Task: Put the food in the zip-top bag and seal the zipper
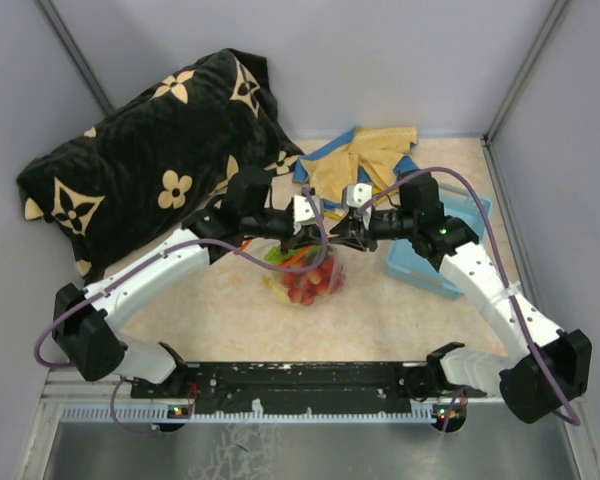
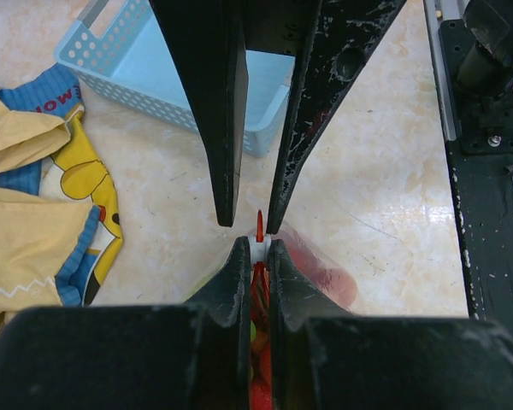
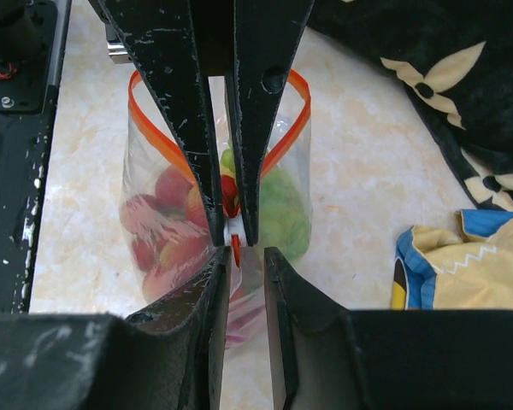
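Observation:
The clear zip top bag (image 1: 305, 288), with red round food (image 3: 167, 213) and something green (image 3: 282, 213) inside, sits mid-table. Its orange zipper rim (image 3: 158, 137) gapes in a loop in the right wrist view. My left gripper is shut at the rim's end, on a small white slider (image 3: 236, 227). A short orange zipper tail (image 2: 259, 224) pokes out beyond the slider. Facing it from the right, my right gripper is part open; its fingertips flank the tail with a gap on each side. The bag's lower part is largely hidden in the left wrist view.
A light blue basket (image 1: 425, 270) stands at the right, behind the right arm. Yellow and blue cloth (image 1: 365, 160) lies at the back, and a black patterned blanket (image 1: 150, 150) fills the back left. Bare table shows in front of the bag.

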